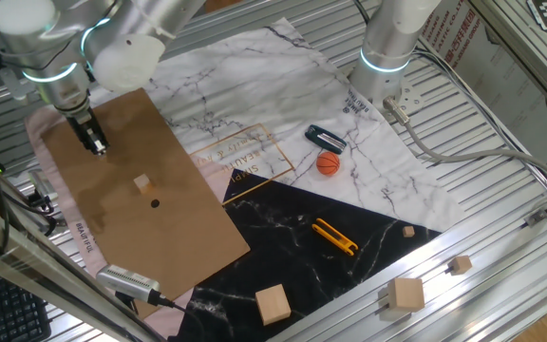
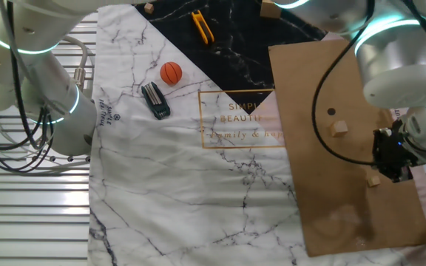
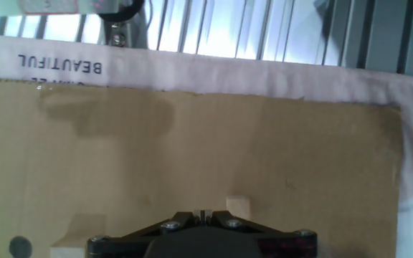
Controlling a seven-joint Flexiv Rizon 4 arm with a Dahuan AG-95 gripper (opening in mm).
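Observation:
My gripper is over the far part of a brown cardboard sheet. In the wrist view its black fingers meet at the tips, and nothing shows between them. Just beside those tips, to the right in that view, is a small wooden block; exterior view 2 also shows this small block close to the gripper. A larger wooden block rests on the cardboard near a dark round spot. Only part of this larger block enters the wrist view, at the lower left.
On the marbled cloth lie an orange ball, a dark green tool and a yellow cutter. Several wooden blocks, one a large cube, are near the front. My own arm's base stands at the back right. White cloth between the base and the cardboard is clear.

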